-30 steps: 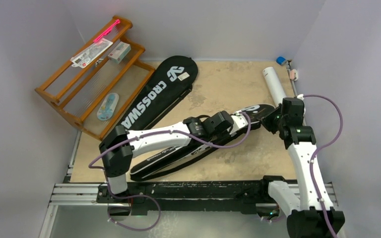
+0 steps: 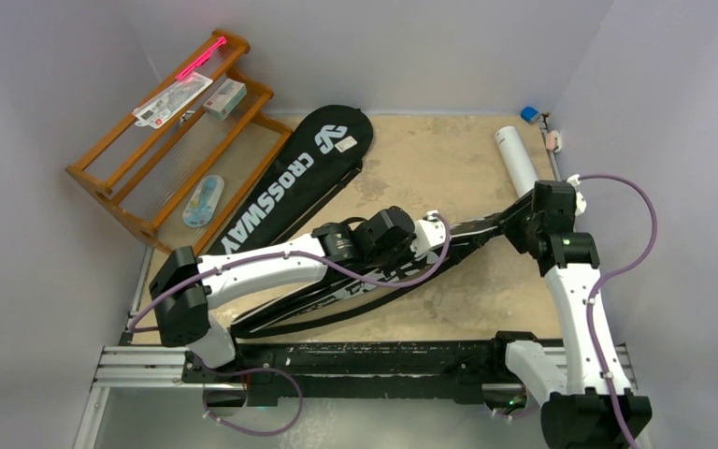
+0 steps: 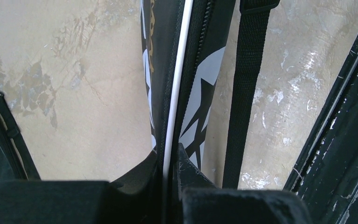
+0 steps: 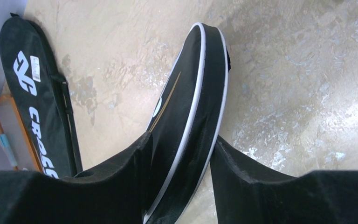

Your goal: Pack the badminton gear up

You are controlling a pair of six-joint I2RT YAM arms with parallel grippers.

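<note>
A long black racket bag [image 2: 365, 304] with white lettering and piping runs diagonally across the front of the floor. My left gripper is shut on it along the zipper and white piping, beside a loose strap [image 3: 248, 65]. At the bag's raised right end, my right gripper has its fingers either side of the rounded tip, fingers part open. A second black CROSSWAY bag [image 2: 294, 173] lies flat behind, next to the shelf.
The wooden shelf [image 2: 173, 150] with small boxes stands at the back left. A white tube [image 2: 516, 159] and a blue box [image 2: 530, 113] lie at the back right. Walls enclose the sides and back; the centre-back floor is clear.
The right end of the front bag has risen, with the right gripper at it. The left arm has drawn leftward, and the bag has shifted slightly left with it.
</note>
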